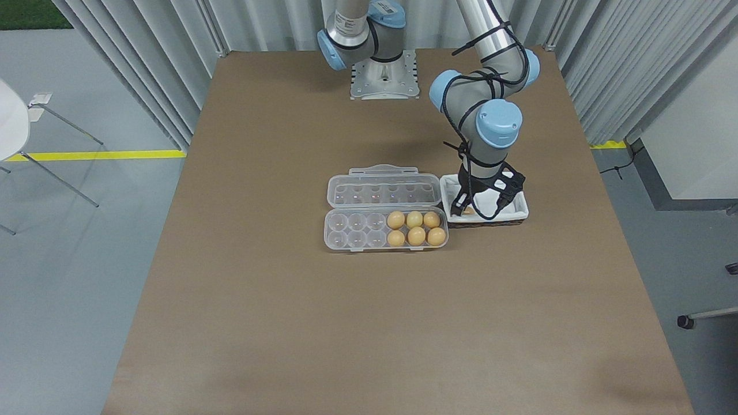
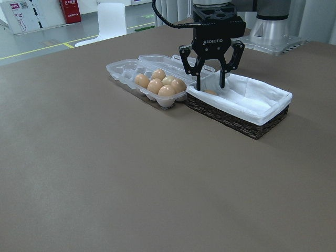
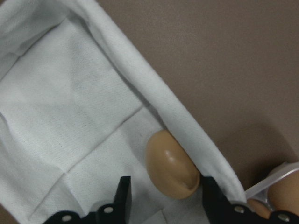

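Observation:
A lone brown egg [image 3: 170, 165] lies on the white cloth lining of a wicker basket [image 2: 241, 123], against its wall. My gripper is open just over it, fingertips either side of the egg's near end, seen in the wrist view; in the left view the fingers reach down into the basket [image 1: 515, 211]. Beside the basket, the clear egg carton [image 1: 356, 228] lies open, holding several brown eggs [image 1: 415, 236] in its right half; its left cups are empty.
The robot's base plate [image 1: 384, 86] stands at the back of the table [image 1: 366, 325]. The front and left of the table are clear.

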